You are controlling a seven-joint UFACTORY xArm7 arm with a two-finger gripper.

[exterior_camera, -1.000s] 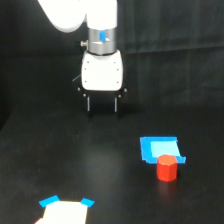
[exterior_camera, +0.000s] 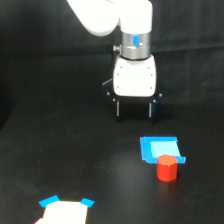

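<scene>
My gripper [exterior_camera: 134, 109] hangs above the dark table in the upper middle of the camera view, its fingers pointing down. The two fingers stand apart with nothing between them, so it is open. Below it and to the right, a red block [exterior_camera: 167, 168] rests on the table. It stands at the front right edge of a light square with a blue taped border [exterior_camera: 148, 147], covering part of it.
At the lower left, a white object [exterior_camera: 64, 213] with blue corner pieces [exterior_camera: 49, 201] is cut off by the bottom edge. The black table [exterior_camera: 90, 150] is otherwise clear across its middle and left.
My gripper has moved to the right and slightly lower, remaining open. The red block, the blue-bordered square and the white object have not moved.
</scene>
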